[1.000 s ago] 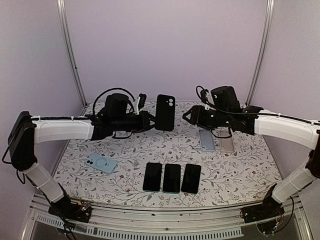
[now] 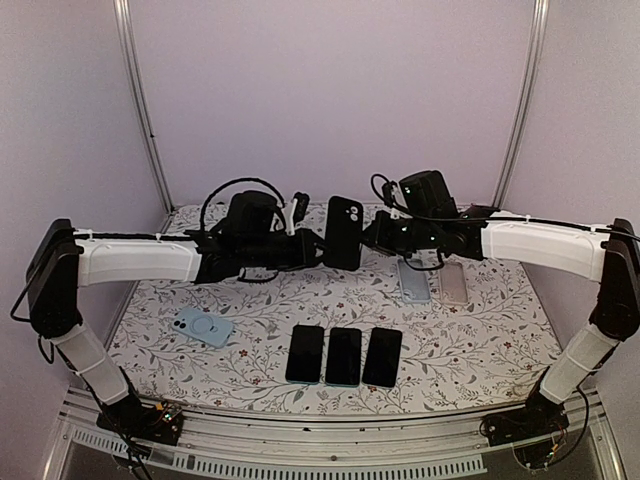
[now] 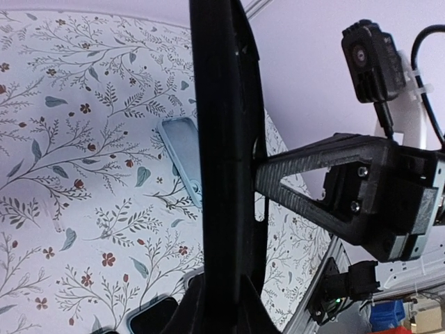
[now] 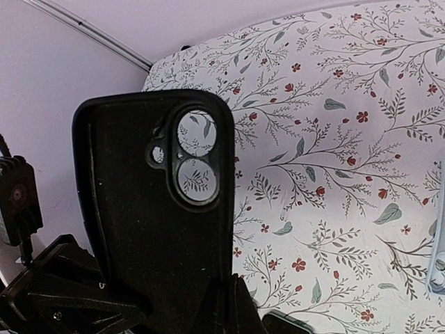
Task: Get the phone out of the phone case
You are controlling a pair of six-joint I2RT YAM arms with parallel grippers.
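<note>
A black phone case [image 2: 343,232] stands upright in the air between my two arms. In the right wrist view its hollow inner side faces me, and no phone sits in it; the floral cloth shows through its camera holes. My left gripper [image 2: 322,248] is shut on the left side of the case. On the opposite edge, my right gripper is shut on the case [image 4: 156,209] too. Three dark phones lie in a row at the front: a left phone [image 2: 305,353], a middle phone [image 2: 344,357] and a right phone [image 2: 382,357].
A light blue case [image 2: 203,327] with a ring on it rests at the left. On the right lie a pale blue case [image 2: 413,282] and a pinkish clear case [image 2: 453,284]. Floral cloth [image 2: 480,350] is bare at the front right.
My right gripper has come in leftward and shut on the case edge; it stood open and apart before. My left gripper has carried the case slightly right and down.
</note>
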